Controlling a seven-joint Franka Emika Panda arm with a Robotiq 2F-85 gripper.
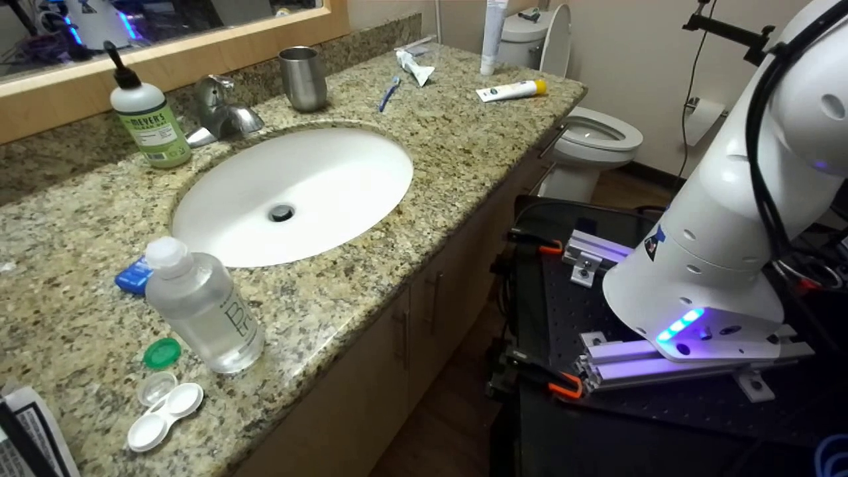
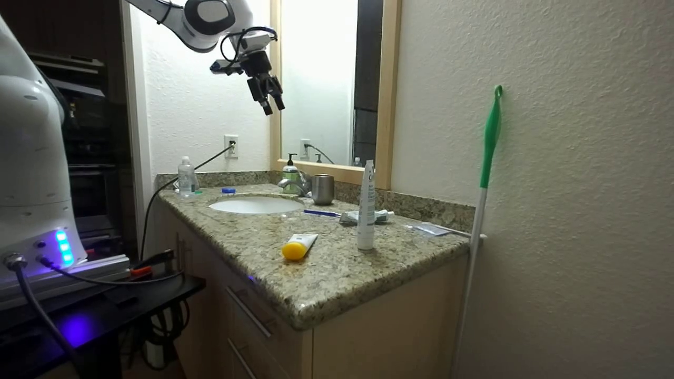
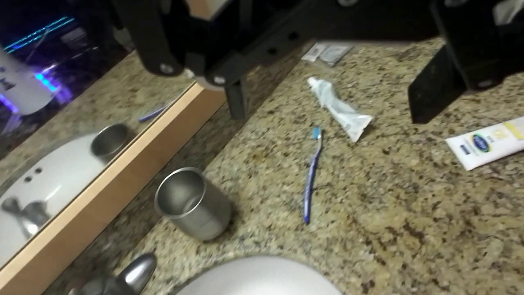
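Note:
High above the counter, in front of the mirror, my gripper [image 2: 275, 110] stands open and empty. From the wrist view its two fingers [image 3: 437, 93] are spread wide, with bare granite and a crumpled white tube [image 3: 339, 105] showing beyond them. A blue toothbrush [image 3: 310, 179] lies flat on the counter near that tube. The steel cup [image 3: 196, 206] is upright and looks empty, between the faucet [image 3: 135, 275] and the toothbrush. A white tube with a yellow cap [image 1: 513, 91] lies close to the counter's front edge, and a tall white tube [image 2: 366, 208] stands upright near it.
The white sink [image 1: 334, 191] is empty. Around it are a green soap bottle [image 1: 148, 119], a clear bottle [image 1: 207, 310], a blue item [image 1: 134, 277] and an open lens case [image 1: 164, 417]. The mirror frame [image 3: 118, 167] borders the back. Granite between toothbrush and yellow-capped tube is clear.

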